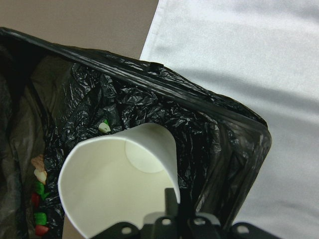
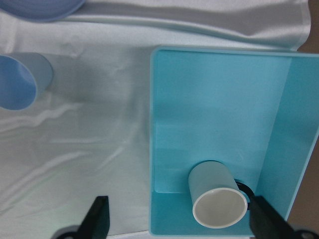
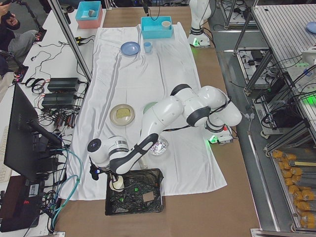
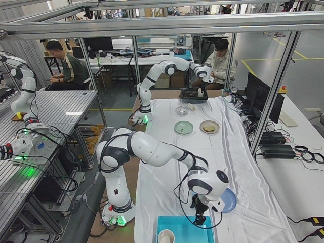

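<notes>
A white paper cup [image 1: 109, 184] is at my left gripper [image 3: 114, 177], over the black-bag-lined bin [image 3: 133, 202]; in the left wrist view its rim reaches the dark fingers, whose grip is hard to make out. My right gripper stands open above the blue tray [image 2: 214, 99], where a light cup [image 2: 219, 204] stands upright at the near end. A blue cup [image 2: 17, 79] stands on the cloth beside the tray.
A blue plate [image 3: 130, 48], a green plate [image 4: 183, 127], a beige plate with a yellow sponge [image 3: 122, 113] and a foil dish [image 3: 158, 147] rest on the white cloth. Its middle is largely clear.
</notes>
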